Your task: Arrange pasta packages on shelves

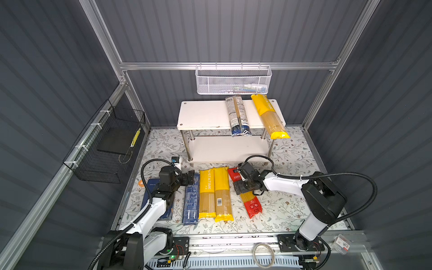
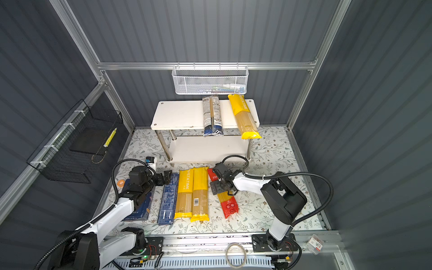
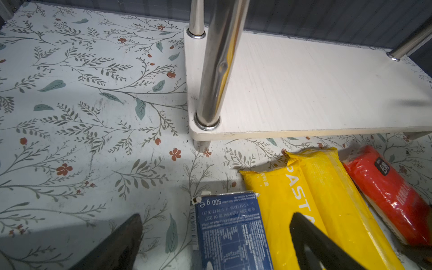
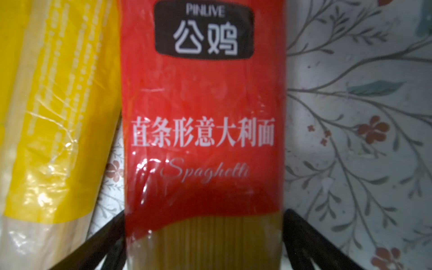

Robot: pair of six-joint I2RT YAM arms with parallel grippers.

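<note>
My right gripper [image 1: 241, 188] is open, low over the red spaghetti package [image 4: 202, 99], its fingers beside the package's two sides. My left gripper stands open above the blue package [image 1: 190, 200] at the left, with nothing held. Two yellow pasta packages [image 1: 207, 193] lie side by side between the blue and red ones. On the upper shelf [image 1: 202, 114] a white-and-blue package [image 1: 237, 114] and a yellow package [image 1: 270, 116] lie toward the right, overhanging the front edge. The lower shelf [image 1: 227, 148] is bare.
A flat dark blue item [image 2: 141, 209] lies at the far left, partly behind my left arm. A black wire basket [image 1: 108, 144] hangs on the left wall, a white basket [image 1: 233, 78] above the shelves. Floral floor is clear right of the shelf.
</note>
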